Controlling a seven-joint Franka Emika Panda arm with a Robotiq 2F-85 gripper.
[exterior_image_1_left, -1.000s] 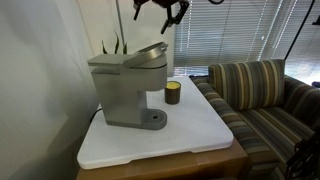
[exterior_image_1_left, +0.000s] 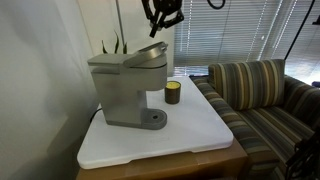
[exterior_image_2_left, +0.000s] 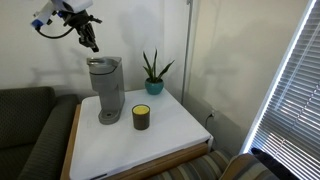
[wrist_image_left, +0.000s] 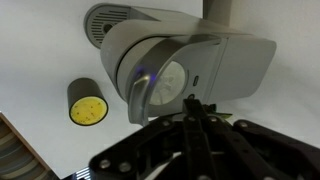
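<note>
A grey coffee maker (exterior_image_1_left: 130, 92) stands on a white tabletop, its lid (exterior_image_1_left: 148, 55) tilted at the top. In the wrist view the curved lid handle (wrist_image_left: 143, 95) arches around a pale round area. Beside the machine sits a dark mug (exterior_image_1_left: 172, 92) with a yellow inside, also visible in the second exterior view as a mug (exterior_image_2_left: 141, 117). Above the coffee maker hangs my gripper (exterior_image_2_left: 95, 48), fingers pointing down. From the wrist, the gripper looks shut near the lid's edge, with nothing visible between its fingers. Whether the tips touch the lid is unclear.
A potted plant (exterior_image_2_left: 155, 75) stands behind the machine by the wall. The white tabletop (exterior_image_2_left: 165, 140) is clear around the mug. A striped armchair (exterior_image_1_left: 248, 88) stands beside the table, with window blinds behind it.
Across the last second my gripper has shifted slightly over the coffee maker, and its fingers look closer together. The machine, lid and mug appear unmoved.
</note>
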